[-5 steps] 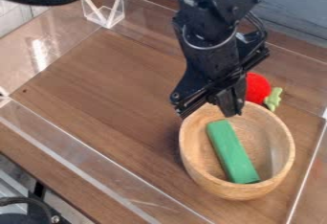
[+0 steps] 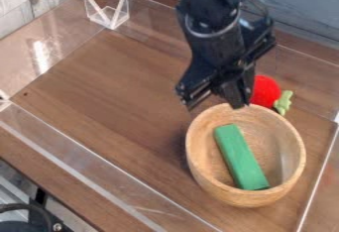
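My gripper (image 2: 216, 89) hangs from the black arm above the back rim of a light wooden bowl (image 2: 204, 168); whether it is open or shut is hard to make out. A green bar-shaped block (image 2: 241, 159) lies inside the bowl. A red object with a light green end (image 2: 265, 91) sits just behind the bowl on the right, partly hidden.
The wooden table (image 2: 106, 112) is clear on the left. Transparent walls edge the table, with a white wire-like piece (image 2: 109, 10) at the back left corner.
The gripper is now slightly higher and slightly left, showing more of the red object. The bowl and block look unmoved.
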